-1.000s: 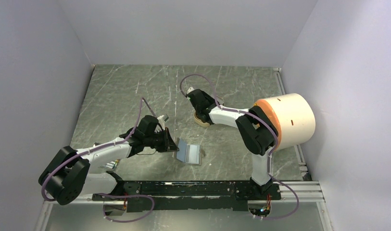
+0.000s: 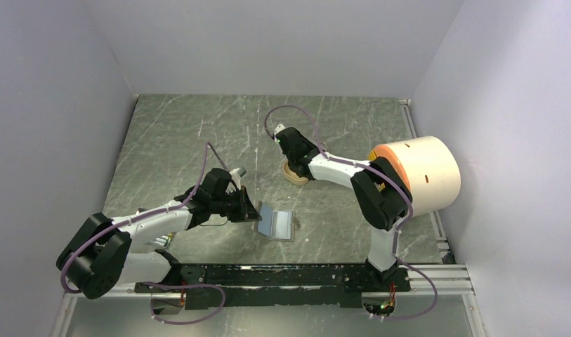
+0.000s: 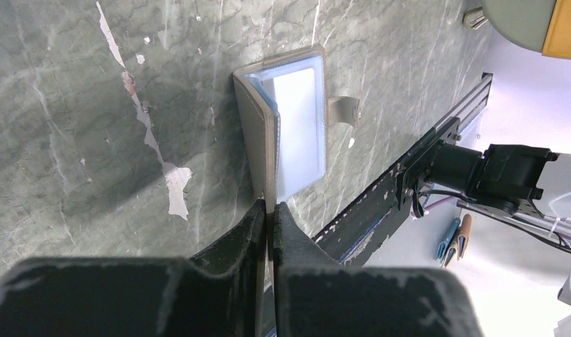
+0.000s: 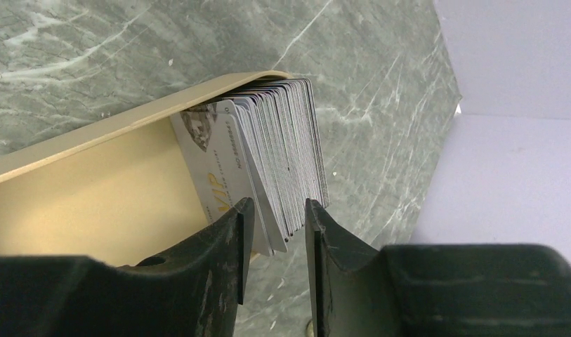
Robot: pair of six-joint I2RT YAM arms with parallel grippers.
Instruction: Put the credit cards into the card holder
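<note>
The open card holder (image 2: 282, 225) lies near the front middle, its pale inner sleeve (image 3: 298, 126) facing up. My left gripper is shut on the holder's upright flap. A stack of credit cards (image 4: 275, 154), a VIP card at its face, leans inside a beige box (image 4: 93, 203), under its rim. My right gripper is just at the cards' lower edge, its two fingertips apart in the right wrist view; whether anything is between them I cannot tell.
A large cream cylinder (image 2: 423, 175) with an orange end stands at the right, beside the right arm. Small items lie by the left arm's base. The back of the table (image 2: 191, 119) is clear.
My right arm has shifted slightly toward the back and right over the beige box. My left arm and the card holder have not moved.
</note>
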